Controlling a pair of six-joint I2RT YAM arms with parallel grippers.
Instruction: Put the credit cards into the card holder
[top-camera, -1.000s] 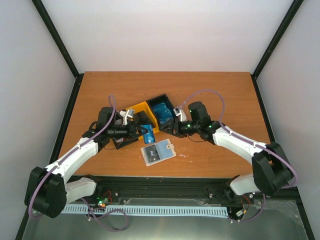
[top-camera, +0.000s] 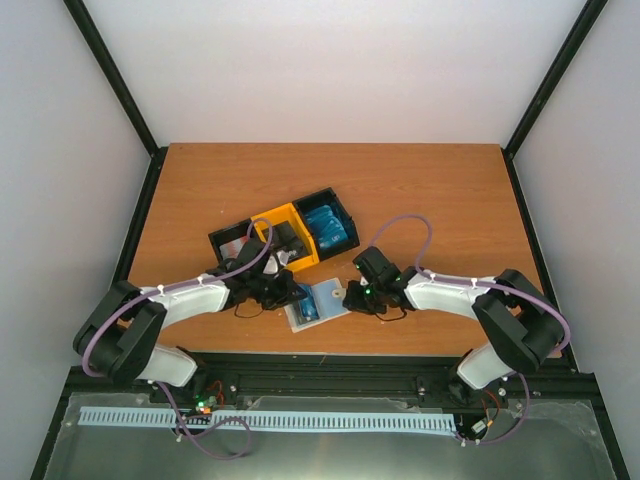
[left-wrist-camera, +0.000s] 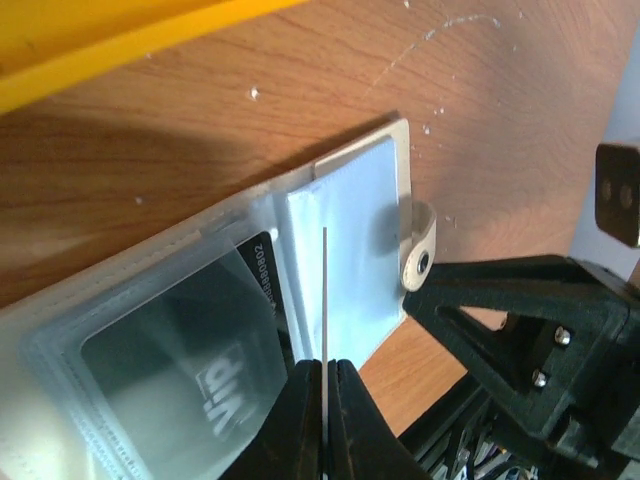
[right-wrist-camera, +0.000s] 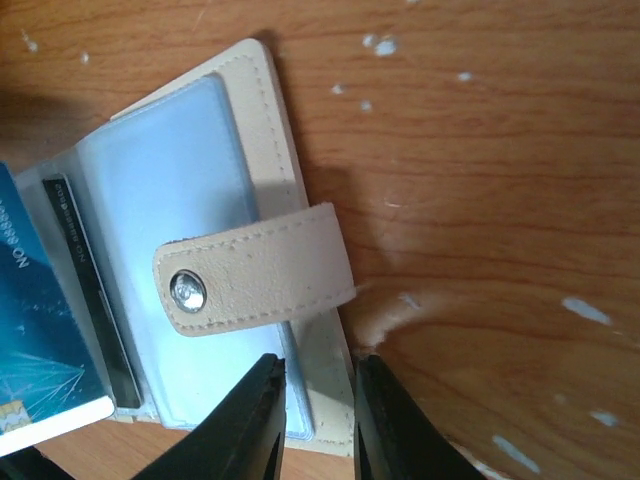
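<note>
The card holder (top-camera: 330, 298) lies open on the table, with pale edges, clear sleeves and a beige snap strap (right-wrist-camera: 255, 268). My left gripper is shut on a thin blue card, which appears edge-on as a narrow line in the left wrist view. The card stands above the holder's dark-card side; whether it touches the sleeve cannot be told. At the holder's strap side, my right gripper is part open. Its fingers (right-wrist-camera: 262, 400) straddle the holder's edge in view, without clearly gripping it. A dark card (left-wrist-camera: 265, 275) shows within the sleeve.
Behind the holder stand a yellow bin (top-camera: 309, 262) and a black bin (top-camera: 352, 232) containing blue packets. Another black bin (top-camera: 215, 238) is at their left. The table is otherwise clear to the back and right.
Both arms have come down and forward to the holder. The left gripper has carried the blue card from beside the yellow bin over the holder, while the right has moved to the strap side.
</note>
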